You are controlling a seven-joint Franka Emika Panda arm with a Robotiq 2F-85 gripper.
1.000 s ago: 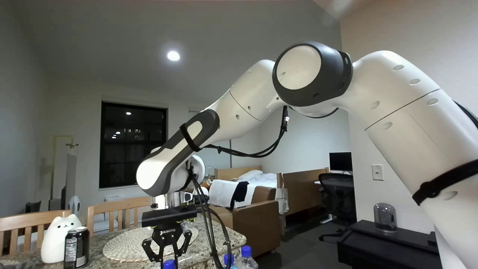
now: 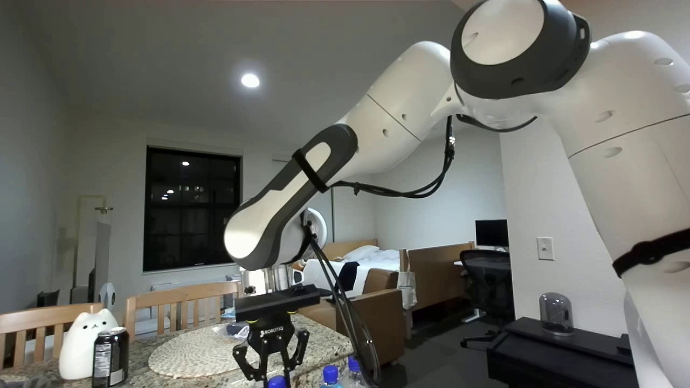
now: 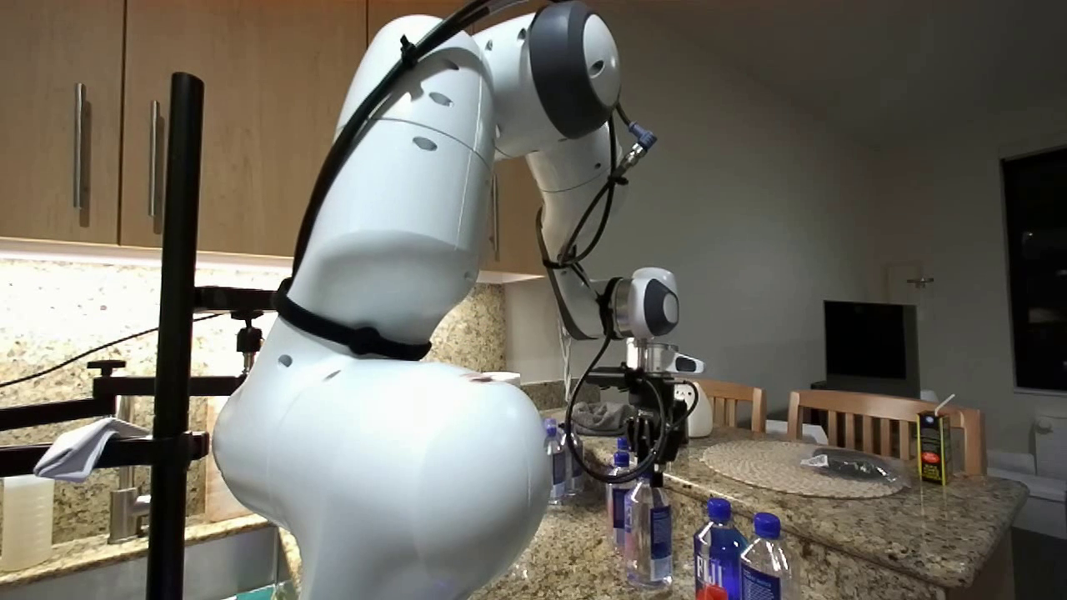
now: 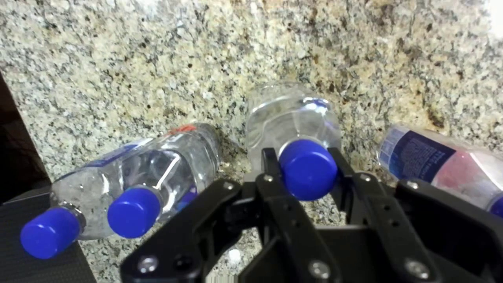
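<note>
In the wrist view a clear bottle with a blue cap (image 4: 309, 170) stands between the fingers of my gripper, which is shut on it at the cap. From the side, in exterior view 2, the same bottle (image 3: 648, 535) hangs or stands upright beneath the gripper (image 3: 655, 475); whether its base touches the counter I cannot tell. Exterior view 1 shows only the top of its cap (image 2: 276, 382) under the gripper (image 2: 274, 374).
Two blue-capped bottles, one cap (image 4: 134, 212) nearer, stand close on the wrist view's left. Another bottle (image 4: 443, 165) is at the right. A raised counter holds a woven mat (image 3: 800, 470), a drink carton (image 3: 933, 448) and a white cat figure (image 2: 84, 346).
In exterior view 1 the arm and gripper have shifted to the right. The blue cap below the gripper has moved right with it, closer to the two other capped bottles.
</note>
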